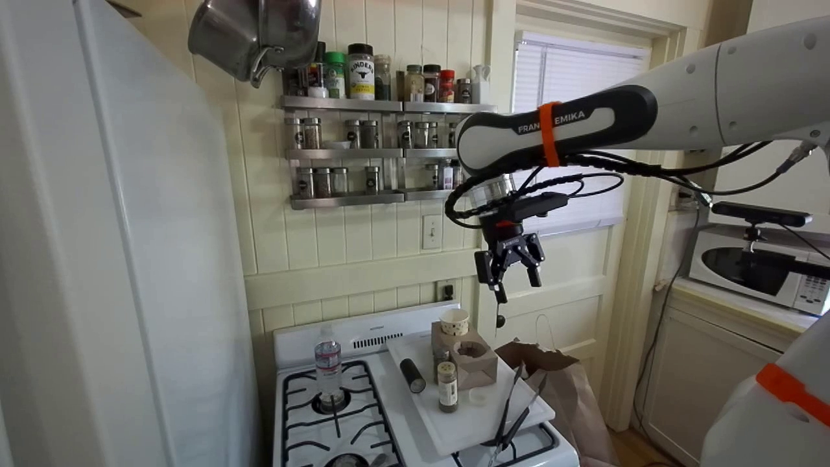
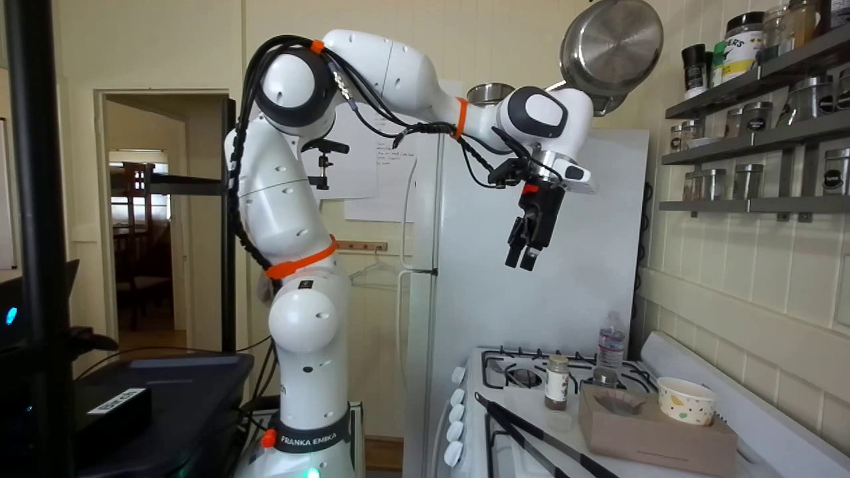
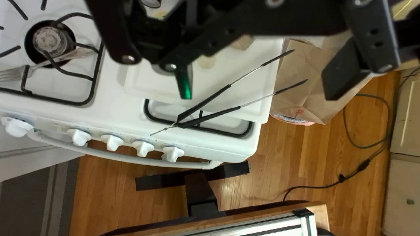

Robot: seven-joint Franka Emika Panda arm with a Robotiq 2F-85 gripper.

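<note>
High above the stove my gripper point(image 1: 519, 289) hangs open, its two fingers spread wide with nothing between them. In the wrist view its fingers point(image 3: 341, 76) stand far apart over the stove. Below lies a white board point(image 1: 432, 427) bearing a spice jar point(image 1: 447, 386), a dark cylinder point(image 1: 413, 375) on its side, and a brown cardboard box point(image 1: 474, 368) with a hole in its top. A patterned paper cup point(image 2: 686, 401) rests on the box. Black-handled tongs point(image 3: 212, 98) lie spread across the board's front edge. No object touches the gripper.
A clear bottle point(image 1: 328, 366) stands on a left burner, with a fork point(image 3: 33, 70) near a front burner. Beside the stove sits a paper bag point(image 3: 301, 84). Spice shelves point(image 1: 346, 153) line the wall, and pots point(image 2: 613, 48) hang high. Air around the gripper is clear.
</note>
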